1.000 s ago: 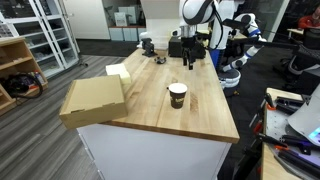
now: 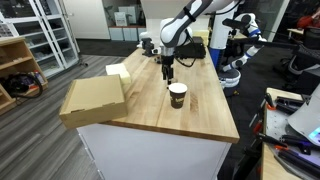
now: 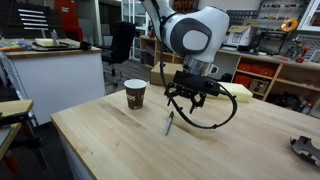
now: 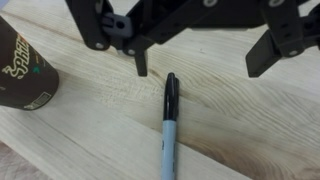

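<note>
A marker with a black cap and grey barrel (image 4: 170,130) lies on the wooden table; in exterior view 2 the marker (image 3: 169,124) is just below my gripper (image 3: 187,101). The wrist view shows my gripper open and empty, with the marker's cap end near the left finger (image 4: 140,60) and its barrel running away towards the bottom edge. Beside the marker stands a dark, printed paper cup (image 3: 135,94), upright. From the wrist, only part of this cup (image 4: 27,72) shows at the left edge.
A cardboard box (image 2: 93,101) sits at the table's left edge, with a pale yellow block (image 2: 118,73) behind it. A dark object (image 3: 306,148) lies at the right in exterior view 2. Bare tabletop (image 2: 207,116) extends right of the cup.
My gripper has moved left in exterior view 1, lower and closer to the cup and marker. The cup and box have stayed in place.
</note>
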